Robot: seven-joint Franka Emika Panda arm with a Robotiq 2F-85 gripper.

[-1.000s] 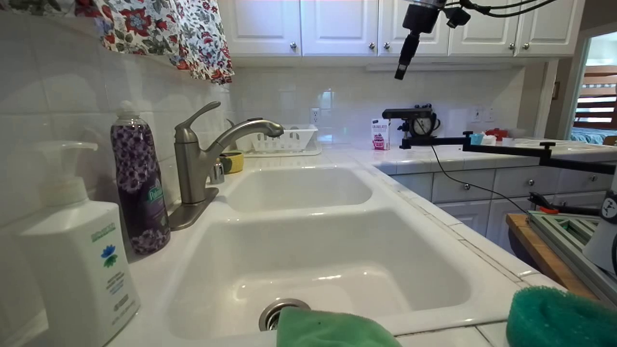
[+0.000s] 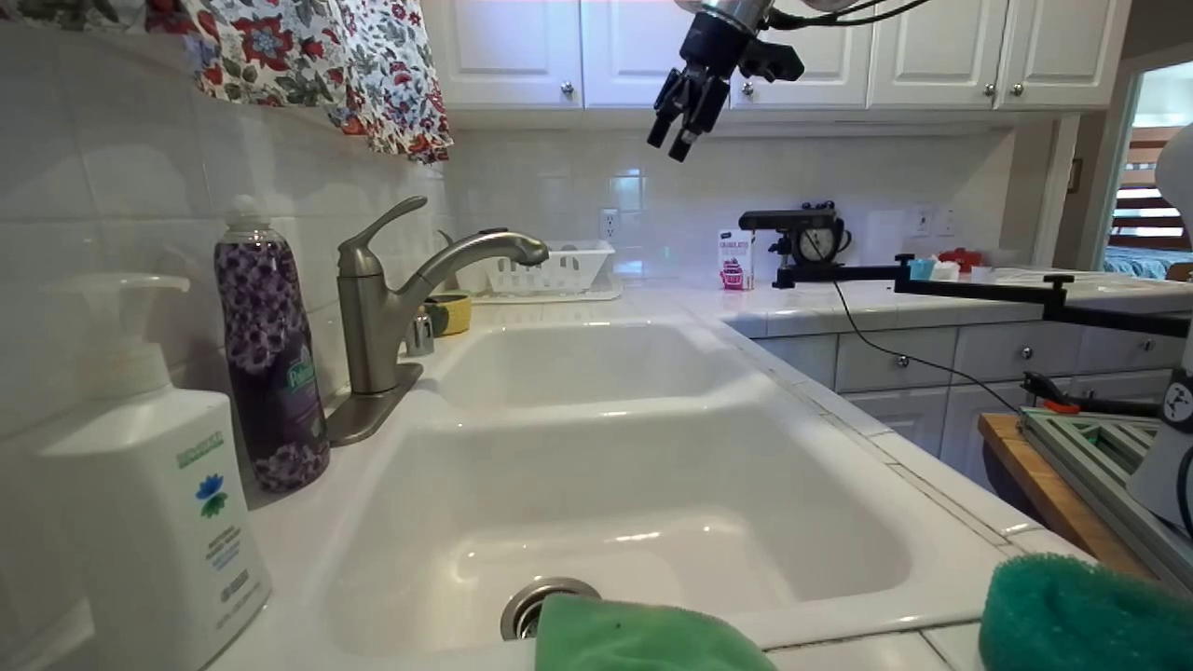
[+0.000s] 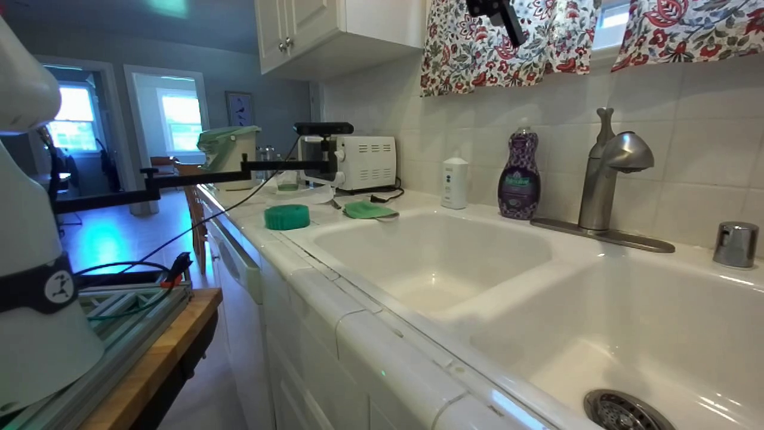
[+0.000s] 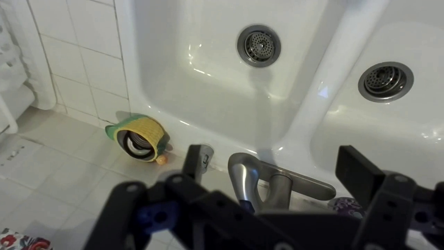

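High over the far basin in exterior view 1, my gripper (image 2: 671, 147) hangs open and empty, tilted downward. From the wrist its two dark fingers (image 4: 358, 175) stand wide apart, with the metal faucet (image 4: 245, 175) seen below and between them. Exterior view 2 shows only a finger end (image 3: 514, 32) at the top, in front of the curtain. The double sink (image 2: 626, 416) is empty, and both drains (image 4: 259, 46) show. Left of the faucet in the wrist view sits a yellow and green cup-like holder (image 4: 145, 133), its inside partly dark.
A purple soap bottle (image 2: 268, 352) and a white pump bottle (image 2: 162, 514) stand along the wall. Near the front lie a green cloth (image 2: 649, 637) and a teal sponge (image 2: 1085, 615). A white dish rack (image 2: 554, 268) stands behind the sink. A black camera arm (image 2: 984, 289) extends over the right side.
My gripper has moved left in exterior view 1, toward the faucet side, and turned so that both fingers show apart. The objects around the sink have not moved.
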